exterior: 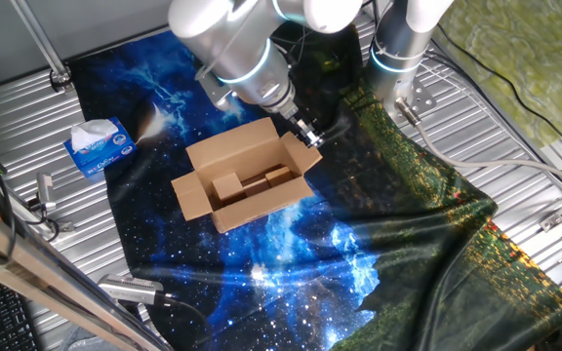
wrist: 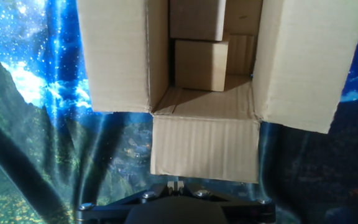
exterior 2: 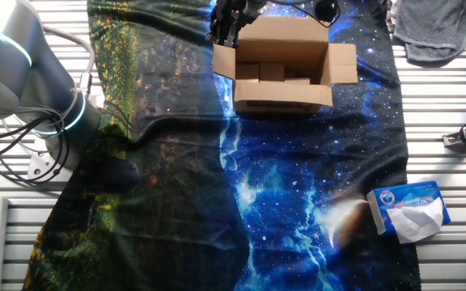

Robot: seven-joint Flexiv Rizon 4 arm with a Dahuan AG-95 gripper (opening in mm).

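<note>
An open cardboard box (exterior: 252, 207) stands on the printed cloth with its flaps folded outward. Inside it lie several small cardboard blocks, among them a cube-like block (exterior: 227, 186) at one end and another block (wrist: 200, 65) near the end facing my gripper. My gripper (exterior: 310, 138) is just beside the box's end flap (wrist: 205, 148). At the bottom of the wrist view, the gripper appears shut, its tips together close to the edge of that flap. No object shows between them; whether they touch the flap is unclear.
A blue tissue box (exterior: 100, 148) sits at the cloth's edge, well away from the cardboard box. The cloth (exterior 2: 176, 210) is wrinkled, with wide free room on it. A grey cloth (exterior 2: 435, 28) lies on the slatted metal table.
</note>
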